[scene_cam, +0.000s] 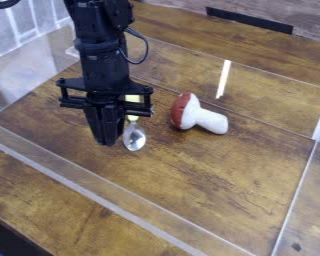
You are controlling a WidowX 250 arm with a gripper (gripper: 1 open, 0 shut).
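My black gripper (104, 126) hangs over the wooden surface (203, 190) at centre left, its fingers pointing down. Just right of and behind its fingertips lies a shiny silver spoon-like object (135, 138), with a pale yellow piece behind it, partly hidden by the gripper. Whether the fingers are open or shut is hard to tell. To the right lies a white object with a red and white round end (200, 118), shaped like a mushroom.
Clear low walls border the work area on the left and right. A thin white strip (224, 78) stands out at the back. The front and right of the surface are otherwise clear.
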